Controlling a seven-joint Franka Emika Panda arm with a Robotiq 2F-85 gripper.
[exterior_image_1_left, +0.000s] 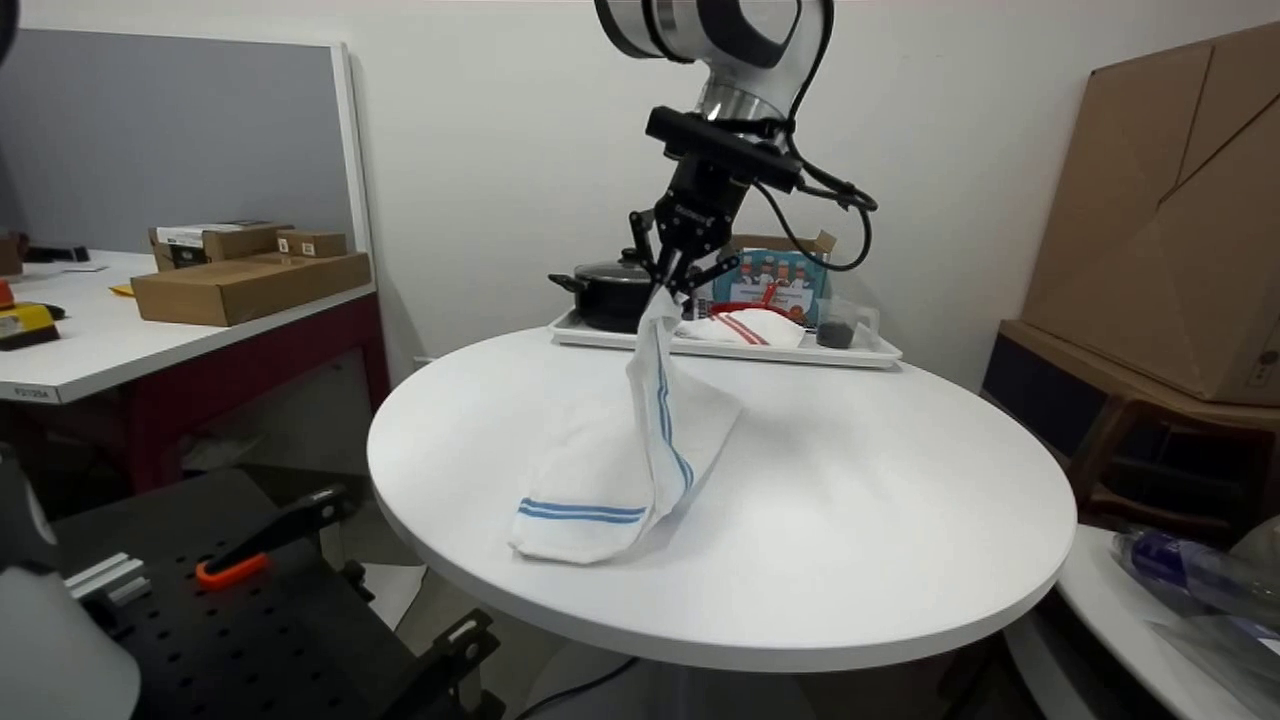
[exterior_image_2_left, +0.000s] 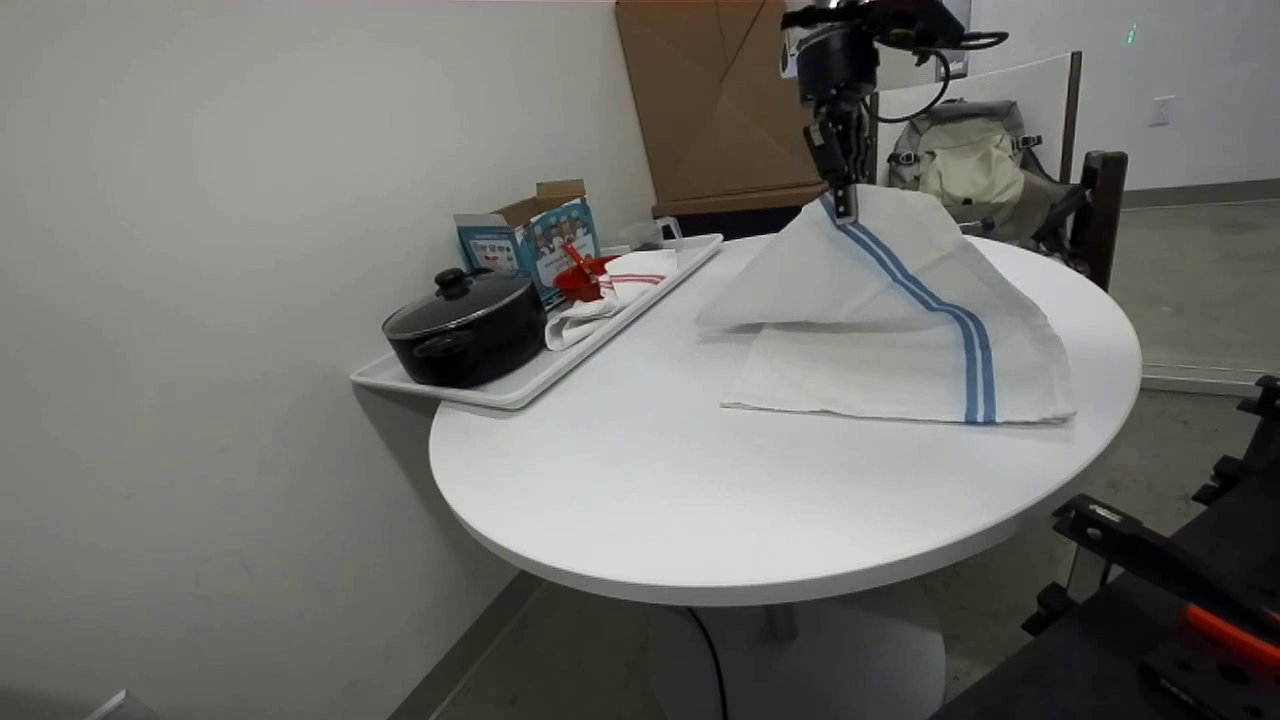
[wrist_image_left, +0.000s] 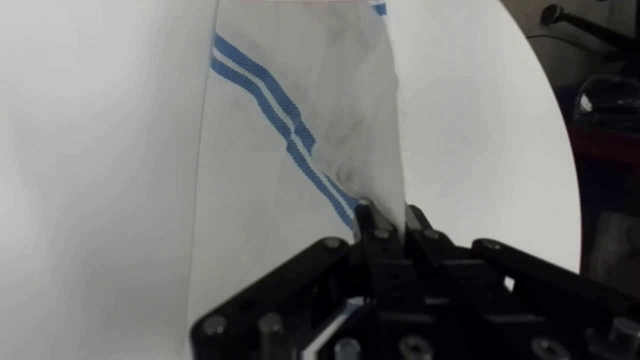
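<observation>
A white towel with blue stripes (exterior_image_1_left: 588, 486) lies partly on the round white table (exterior_image_1_left: 864, 528), with one end drawn up into the air. At that raised end my gripper (exterior_image_1_left: 669, 282) is shut on the cloth, well above the tabletop. From the other side, the towel (exterior_image_2_left: 912, 360) hangs like a slope from the gripper (exterior_image_2_left: 845, 216), its lower part flat on the table. The wrist view has the towel (wrist_image_left: 258, 150) running up between the black fingers, pinched at their tips.
Along the table's wall side stands a white tray (exterior_image_2_left: 528, 384). It holds a black lidded pot (exterior_image_2_left: 468, 326), a blue box (exterior_image_2_left: 558, 240), a red item (exterior_image_2_left: 582, 282), a red-striped cloth (exterior_image_1_left: 756, 326) and a clear cup (exterior_image_1_left: 846, 324). The table's right side is bare.
</observation>
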